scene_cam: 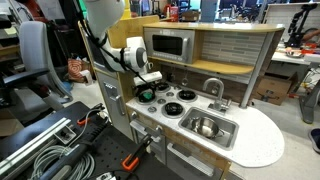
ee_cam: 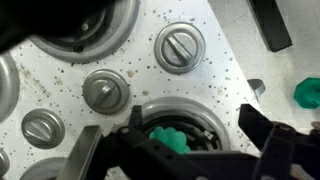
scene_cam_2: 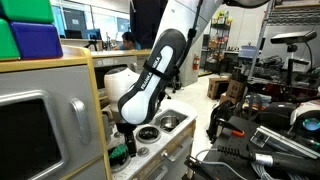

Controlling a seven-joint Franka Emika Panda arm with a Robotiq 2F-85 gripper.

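Observation:
A green object (ee_cam: 172, 138) sits on a dark round burner at the left end of the white stove top. In exterior view 1 the green object (scene_cam: 147, 96) is small, and its shape is hard to make out. My gripper is open above that burner, its dark fingers to either side of the green object in the wrist view and nothing held between them. From the side, the gripper (scene_cam_2: 127, 132) hangs over the stove near the green patch (scene_cam_2: 118, 156).
Stove knobs (ee_cam: 180, 48) and further burners (scene_cam: 173, 109) lie close by. A microwave (scene_cam: 172, 46) and wooden shelf (scene_cam: 225, 64) overhang the back. To the right are a sink (scene_cam: 207, 126) with a faucet and bare white counter (scene_cam: 257, 145). Another green piece (ee_cam: 307, 93) lies beyond the counter edge.

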